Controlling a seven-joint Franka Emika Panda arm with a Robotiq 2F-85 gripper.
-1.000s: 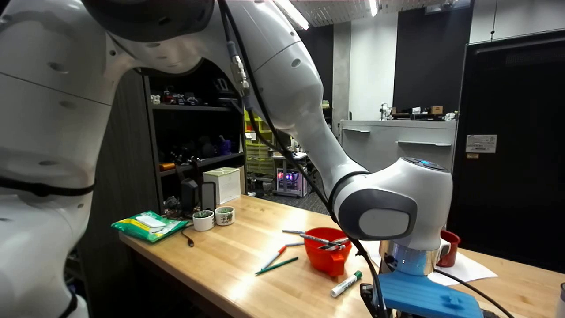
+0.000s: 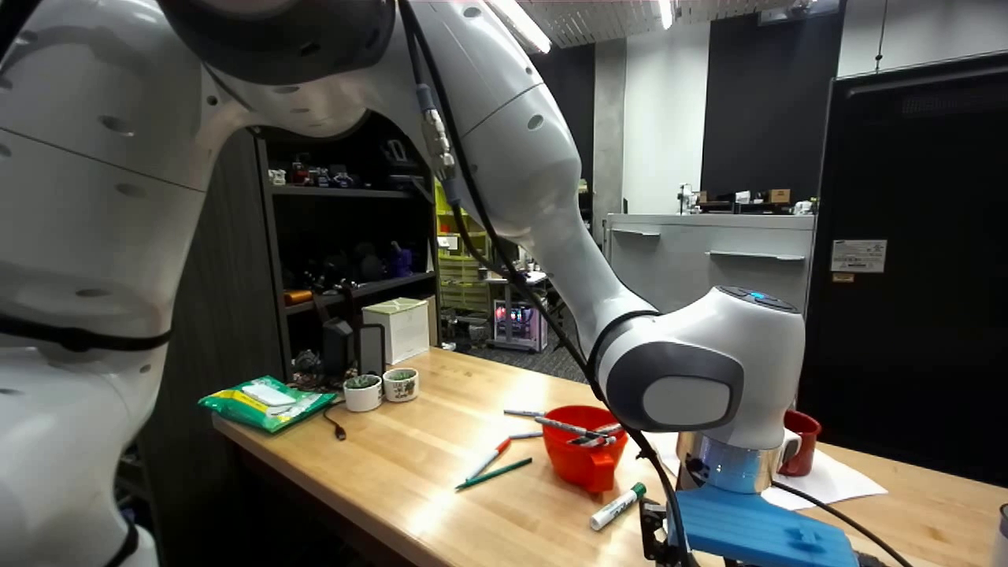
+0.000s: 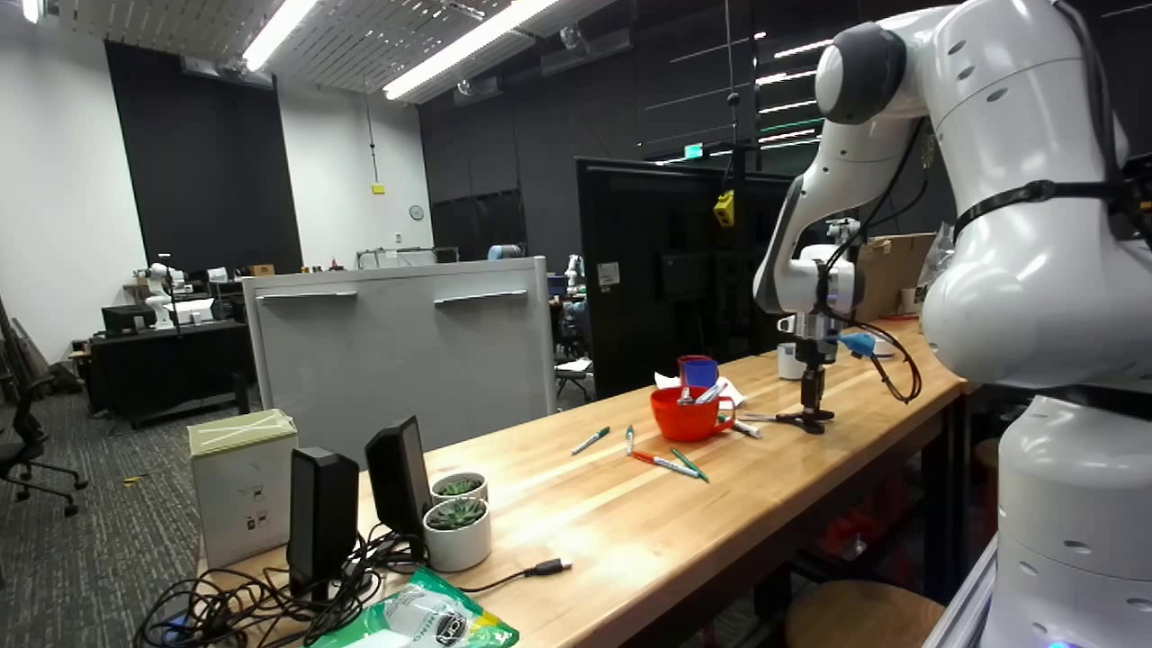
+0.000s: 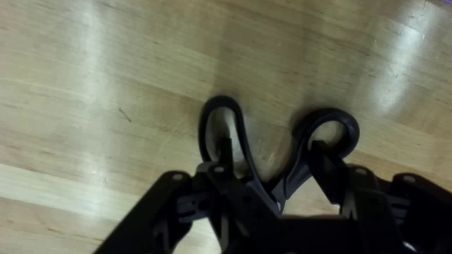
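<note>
A pair of scissors with black handles lies flat on the wooden table, both loops visible in the wrist view. My gripper points down over them with its fingers apart. One fingertip overlaps the elongated left loop, the other the rounder right loop; whether they touch the plastic, I cannot tell. The gripper's body covers the lower part of the scissors. In exterior view 2 the gripper is down at table level, with the blades poking out to its left. Exterior view 1 does not show the fingertips.
A red bowl holding several markers stands nearby, with loose markers around it, one of them a white marker close to the arm. A dark red mug sits behind the wrist. The table's left middle is clear.
The arm has shifted very slightly, its wrist a little lower and to the left in exterior view 1. The bowl and markers have stayed where they were.
</note>
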